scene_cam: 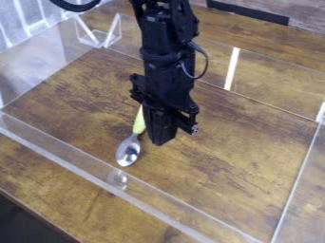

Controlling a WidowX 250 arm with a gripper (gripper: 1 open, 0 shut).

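Observation:
A spoon (128,151) with a metal bowl and pale yellow-green handle lies on the wooden floor of a clear-walled enclosure, its handle partly behind the black robot arm. The gripper (160,128) hangs just right of the handle, pointing down. Its fingertips look close together, with nothing seen between them; whether it touches the spoon cannot be told.
Clear acrylic walls (233,66) surround the work area on the wooden table (51,190). A clear acrylic bracket (102,33) stands at the back left. The floor right and left of the spoon is bare.

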